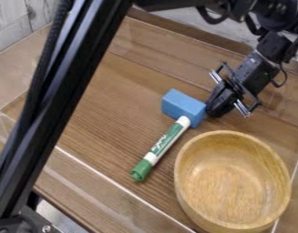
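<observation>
My gripper [217,104] reaches down from the top right, its tips low at the right side of a blue block [183,106]; it looks shut, though the fingertips are dark and hard to make out, and nothing shows held. A white marker with green cap [161,149] lies diagonally just below the block. A round wooden bowl [232,211] stands at the lower right.
The wooden tabletop [115,109] is clear to the upper left of the block. A black frame bar [47,100] crosses the left side of the view. A wall runs along the back.
</observation>
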